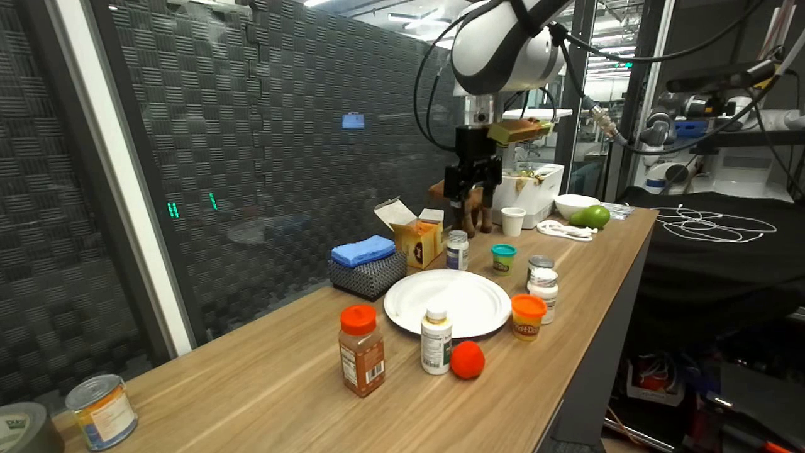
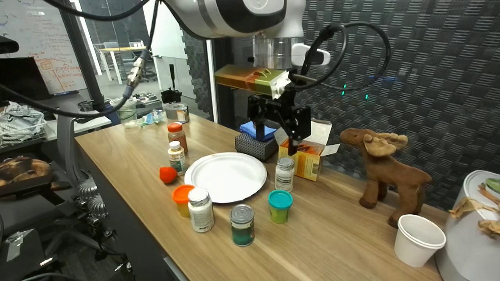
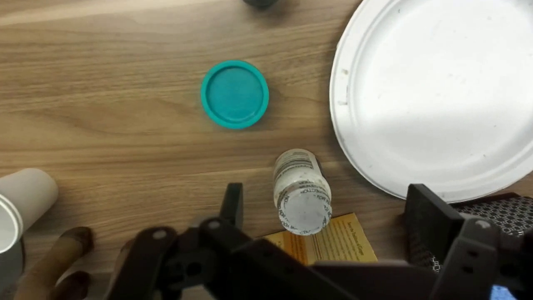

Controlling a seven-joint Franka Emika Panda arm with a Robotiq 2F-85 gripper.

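Observation:
My gripper is open and empty, its fingers pointing down. In the wrist view a white-capped bottle (image 3: 302, 192) stands on the table between the two fingertips as seen from above. The second exterior view shows the gripper (image 2: 276, 143) higher than this bottle (image 2: 284, 175) and apart from it. A teal-lidded tub (image 3: 235, 94) is close by, towards the table's open side. The white plate (image 3: 344, 100) lies flat to the right in the wrist view. Behind the bottle is an open yellow box (image 2: 307, 161), partly hidden by the gripper in the wrist view.
A grey patterned box (image 1: 368, 274) carries a folded blue cloth (image 1: 363, 250) beside the plate. A plush moose (image 2: 389, 168) and white cups (image 2: 418, 239) stand near the wall side. Cans, bottles and an orange-lidded tub (image 1: 527, 316) line the plate's other side.

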